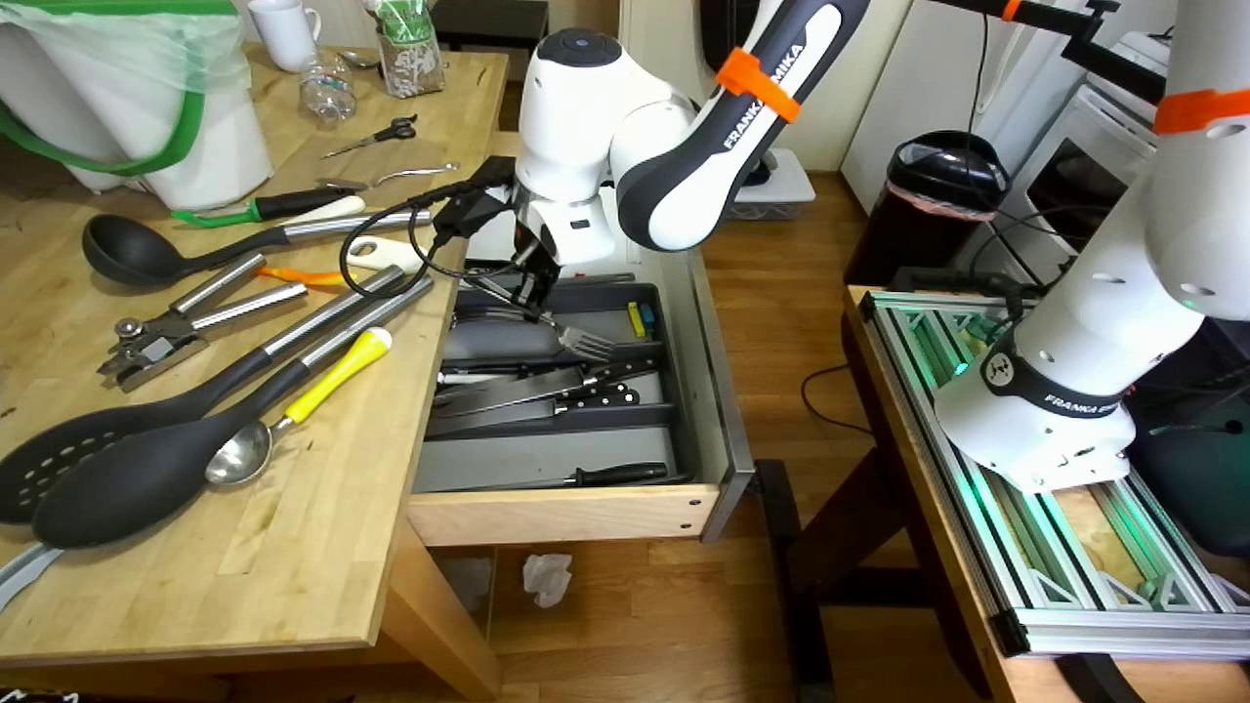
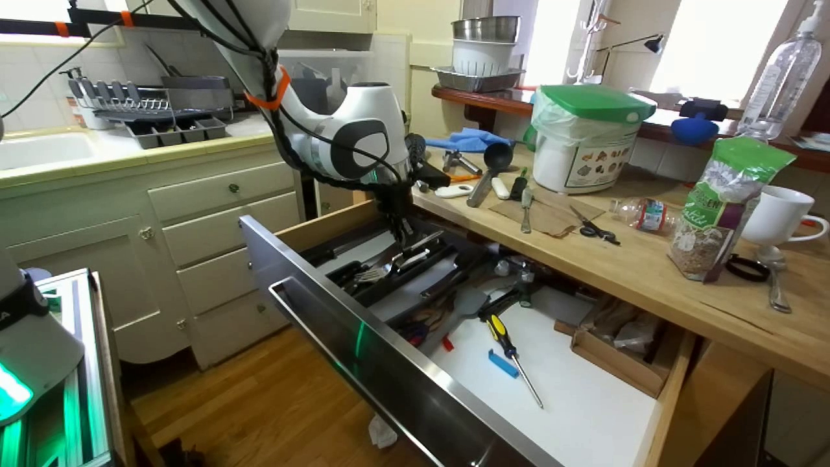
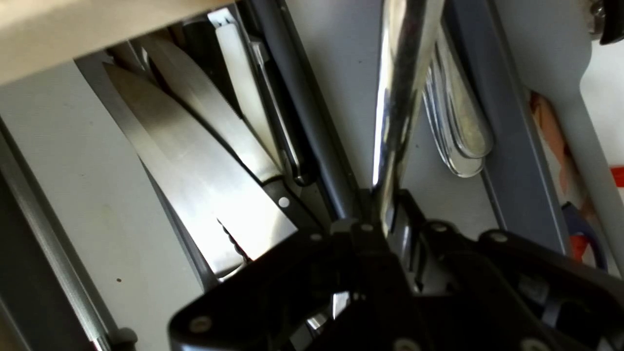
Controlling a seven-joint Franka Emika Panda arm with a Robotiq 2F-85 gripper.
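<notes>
My gripper is shut on the handle of a metal fork inside the open drawer. In exterior view 1 the fork's tines point toward the drawer front, and the gripper is at the handle side. Exterior view 2 shows the gripper low over the dark cutlery tray, with the tines beside it. The fork's handle runs up and away from my fingers in the wrist view, where its tines are hidden. Whether the fork touches the tray cannot be told.
Several knives lie in the neighbouring compartment, and spoon-like handles lie on the fork's other side. The wooden countertop overhangs the drawer's back. A screwdriver lies on the drawer's open white floor.
</notes>
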